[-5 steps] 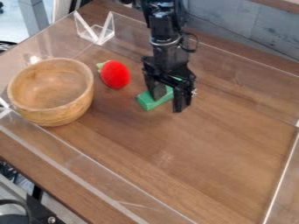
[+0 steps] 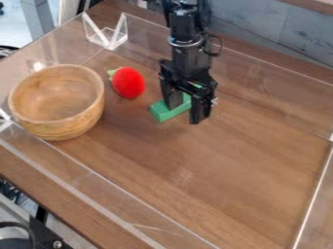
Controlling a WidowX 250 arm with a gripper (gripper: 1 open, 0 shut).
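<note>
My gripper (image 2: 186, 103) hangs at the middle of the table over a green block (image 2: 168, 110), its dark fingers on either side of the block's right part. Whether they touch it is unclear. A red round object (image 2: 128, 84) lies left of the gripper, with a small light green piece behind it. A wooden bowl (image 2: 56, 120) stands at the left.
The wooden table (image 2: 221, 185) is clear in the front and right. A clear angular plastic piece (image 2: 107, 34) stands at the back left. Clear edging runs along the table's sides, and a grey wall (image 2: 267, 44) is behind.
The gripper has shifted only slightly around the green block. The other objects have not moved visibly.
</note>
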